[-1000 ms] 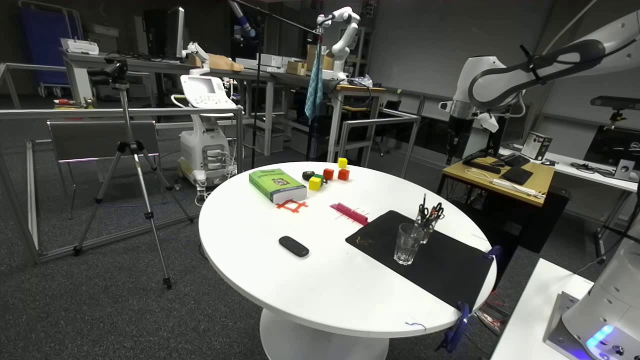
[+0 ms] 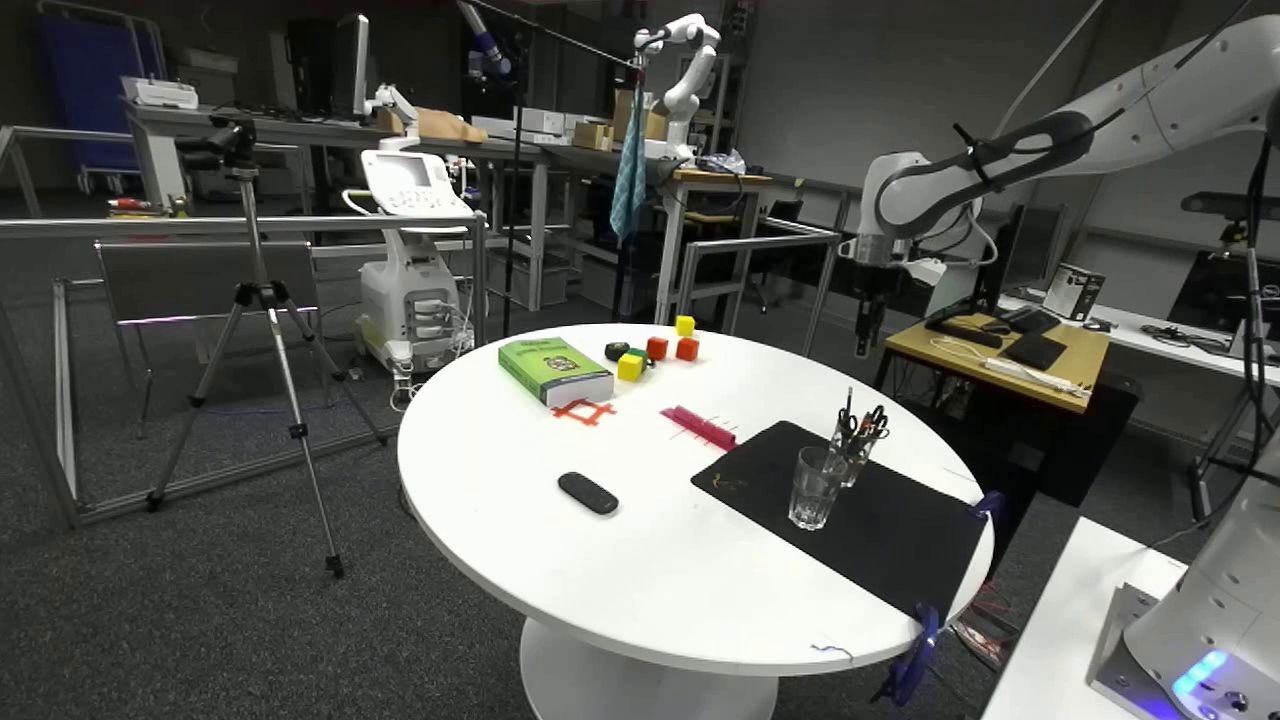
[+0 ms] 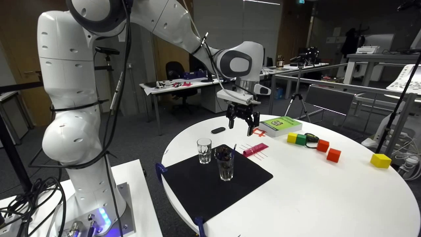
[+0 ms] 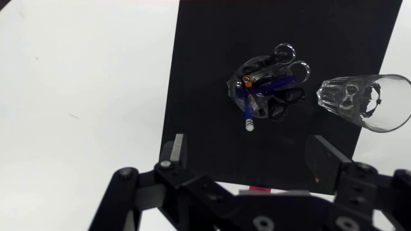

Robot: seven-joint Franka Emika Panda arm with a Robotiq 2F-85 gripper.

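My gripper hangs above the round table with its fingers wide apart and nothing between them. In the wrist view, a glass full of pens and scissors stands on the black mat, ahead of the fingers. An empty clear glass is to its right on the same mat. From the second exterior view, the gripper is above the table, with the pen glass and empty glass upright on the mat below it.
A magenta piece with thin sticks lies beside the mat. Farther off are a green book, an orange frame, a black remote and several red, yellow and green cubes. Blue clamps grip the mat's edge.
In exterior view 1 the arm and gripper have shifted left and somewhat lower, farther over the table. The objects on the table have stayed in place.
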